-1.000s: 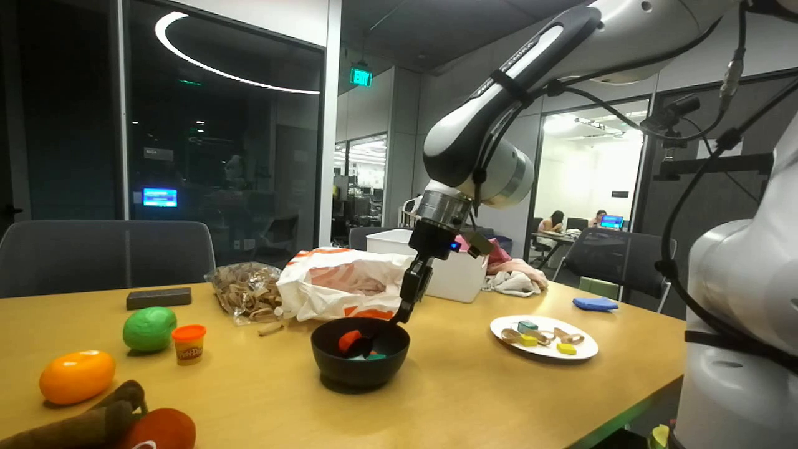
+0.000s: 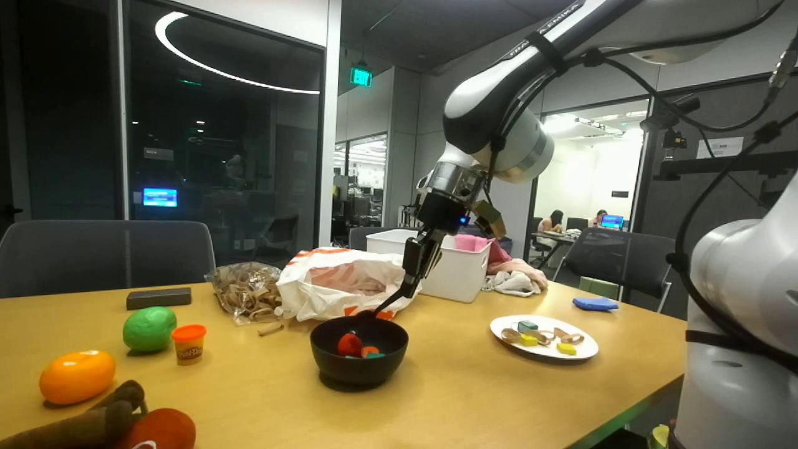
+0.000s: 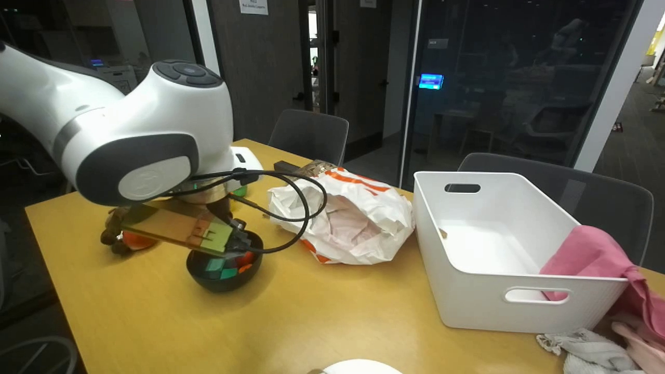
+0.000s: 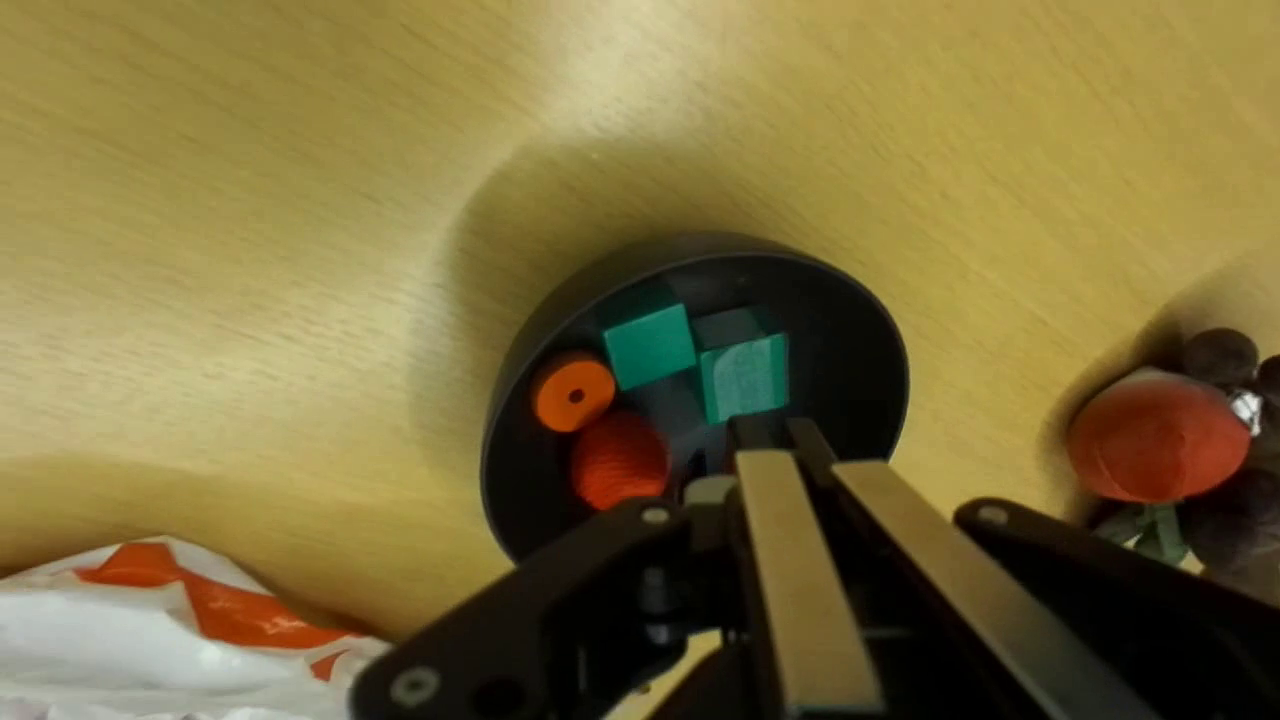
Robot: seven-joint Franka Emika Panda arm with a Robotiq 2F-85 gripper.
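Observation:
A black bowl (image 2: 336, 368) stands on the table below my gripper (image 2: 408, 287). The gripper is shut on a thin black utensil (image 2: 390, 300), which slants down to the bowl's far rim; its exact shape is hard to make out. Inside the bowl, the wrist view shows two teal blocks (image 4: 650, 347), an orange disc with a hole (image 4: 573, 394) and a red ball-like piece (image 4: 619, 460). The fingers (image 4: 804, 576) cover the bowl's lower right part in that view. In exterior view 2 the arm hides most of the gripper above the bowl (image 3: 215, 284).
A white plate (image 2: 502, 327) with yellow and teal blocks and tan strips lies to the right. Behind the bowl are a crumpled white bag (image 2: 299, 292) and a white bin (image 3: 486, 302). Toy fruit and an orange-lidded tub (image 2: 189, 348) occupy the left. Bare table separates bowl and plate.
My gripper has risen slightly and tilted. The utensil's dark end, earlier down inside the bowl, is now up at its far rim. The bowl has barely shifted, and the red piece sits a little differently.

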